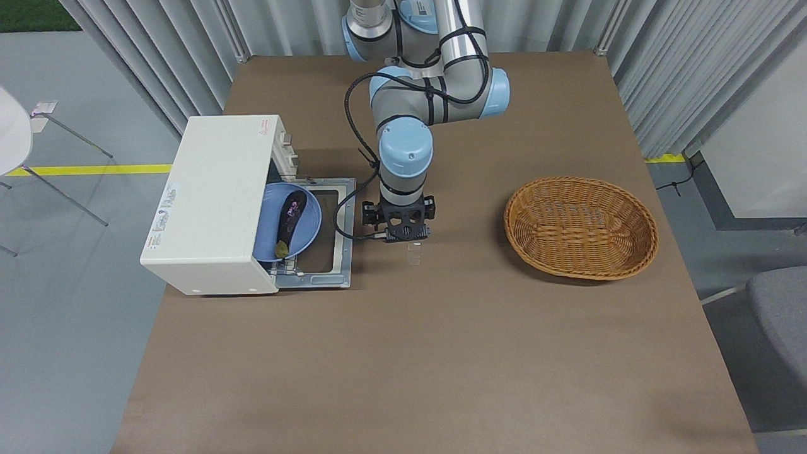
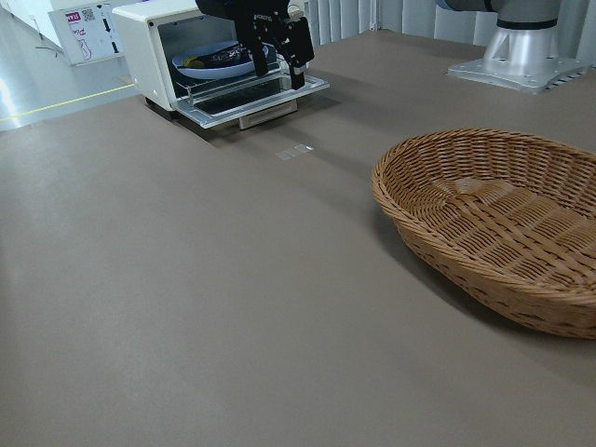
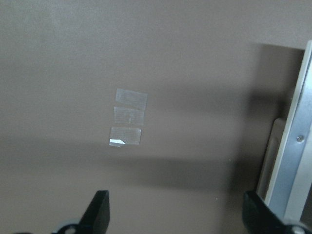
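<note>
A white toaster oven (image 1: 204, 204) stands on the left of the table, its door (image 1: 336, 257) folded down. A blue plate (image 1: 268, 215) with a dark eggplant (image 1: 291, 219) on it sits at the oven's opening. My gripper (image 1: 398, 221) hangs just right of the door; in the left view it is in front of the oven. In the wrist view its two fingers (image 3: 97, 209) are wide apart over bare table, beside the door's edge, with nothing between them.
An empty wicker basket (image 1: 580, 227) sits on the right of the table (image 1: 454, 363). Small clear tape pieces (image 3: 128, 116) lie below me. The table's middle and front are clear.
</note>
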